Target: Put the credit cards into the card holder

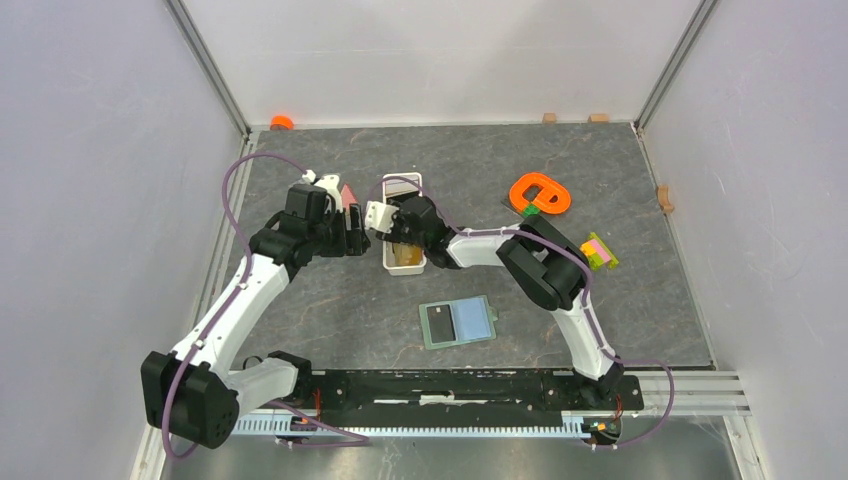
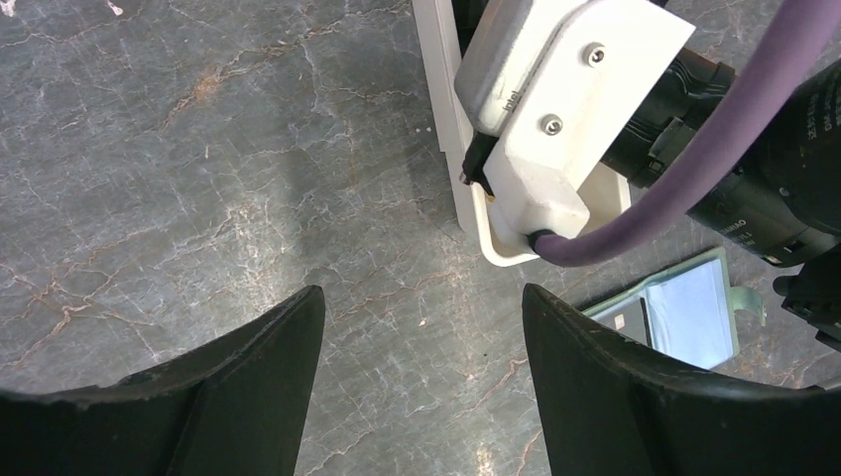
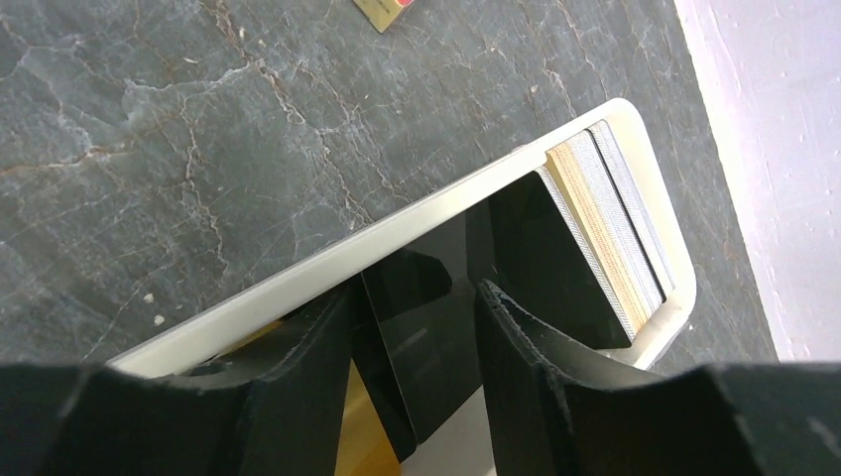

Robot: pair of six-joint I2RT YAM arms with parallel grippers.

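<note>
The card holder (image 1: 457, 321), green-edged with a black half and a pale blue half, lies flat near the table's front. Several cards are in a white tray (image 1: 404, 270). In the right wrist view, black cards (image 3: 550, 263) lie in the tray's middle, a gold card (image 3: 365, 431) is partly covered, and striped card edges (image 3: 605, 223) stack at one end. My right gripper is inside the tray, fingers apart over a black card; whether they touch it I cannot tell. Left of the tray, my left gripper stands open and empty above the table.
An orange ring-shaped toy (image 1: 540, 193) and a yellow-green block (image 1: 599, 251) are on the right. A pink piece (image 1: 348, 195) sits beside the left gripper. The table between the left arm and the card holder is clear.
</note>
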